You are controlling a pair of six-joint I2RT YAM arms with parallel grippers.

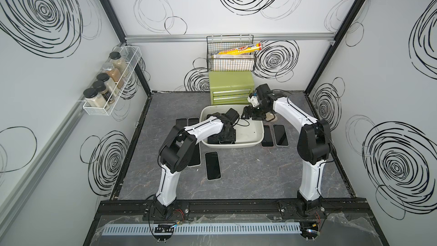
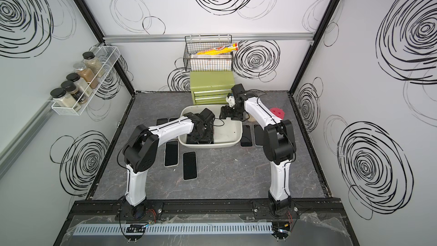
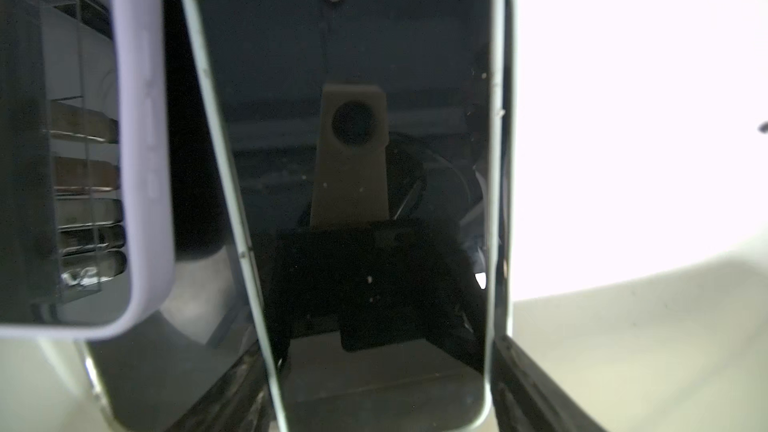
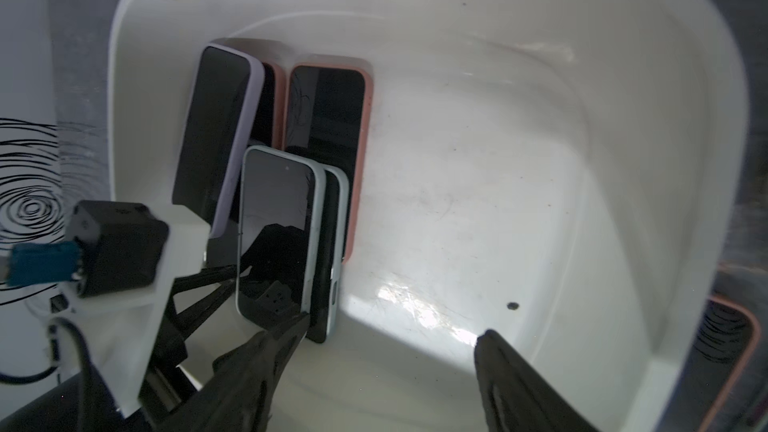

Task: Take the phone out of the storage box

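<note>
The white storage box (image 4: 464, 176) holds several phones at its left side: a lavender-cased one (image 4: 216, 128), a pink-cased one (image 4: 328, 104) and a mint-cased one (image 4: 276, 224) on another mint one. My left gripper is down in the box at the near end of the top mint phone (image 3: 336, 152), its fingers open on either side; whether they touch it I cannot tell. My right gripper hangs open over the box's right part, with nothing between its fingers.
Phones (image 1: 212, 165) lie on the dark tabletop on both sides of the box and in front. A green drawer cabinet (image 1: 231, 82) stands behind it, under a wire basket (image 1: 229, 63). A spice rack (image 1: 111, 100) hangs on the left wall.
</note>
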